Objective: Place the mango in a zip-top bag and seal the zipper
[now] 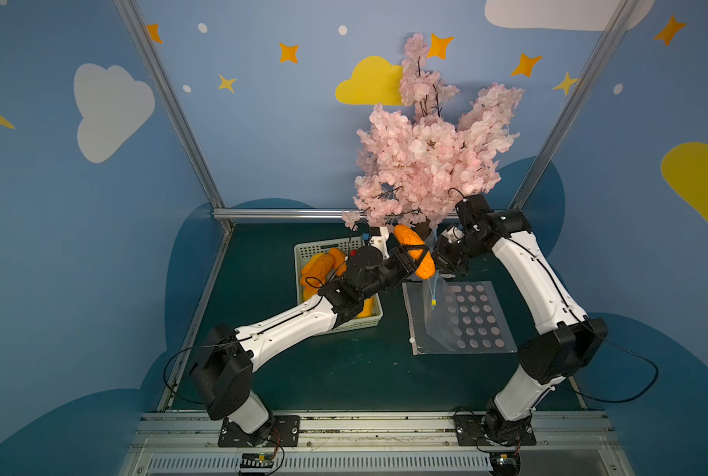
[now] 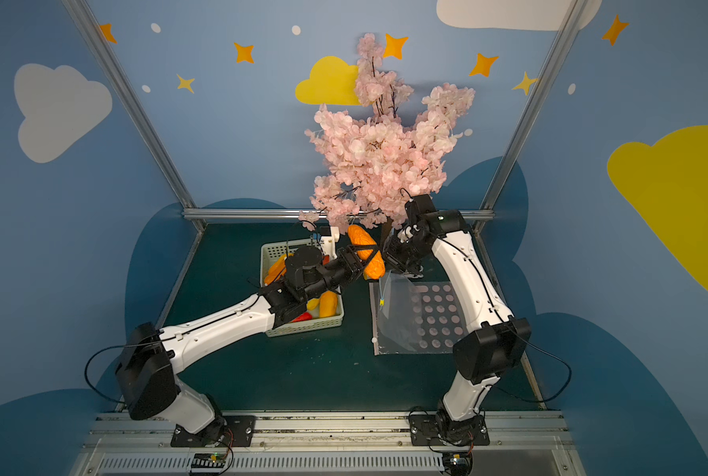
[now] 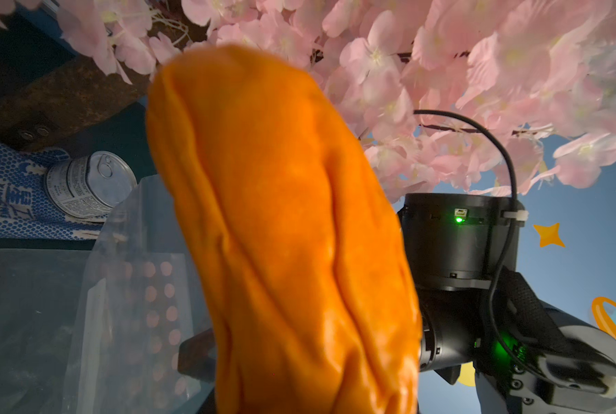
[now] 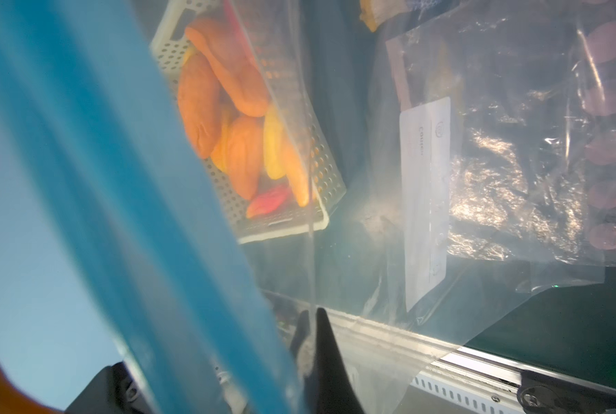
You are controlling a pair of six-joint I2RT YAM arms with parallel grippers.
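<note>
An orange mango is up in the air at the middle, with my left gripper shut on it. It fills the centre of the left wrist view, a creased mango hiding most of that gripper's fingers. Right of it, my right gripper is shut on the edge of a clear zip top bag, which hangs downward. The bag's blue zipper strip runs across the right wrist view, blurred and close. A small yellow slider hangs at the bag. The mango looks outside the bag; whether they touch I cannot tell.
A pale green basket of orange, yellow and red produce stands under the left arm. A clear sheet with pink dots lies below the bag. Pink blossom branches crowd the back, near both grippers. A can lies behind. The front table is clear.
</note>
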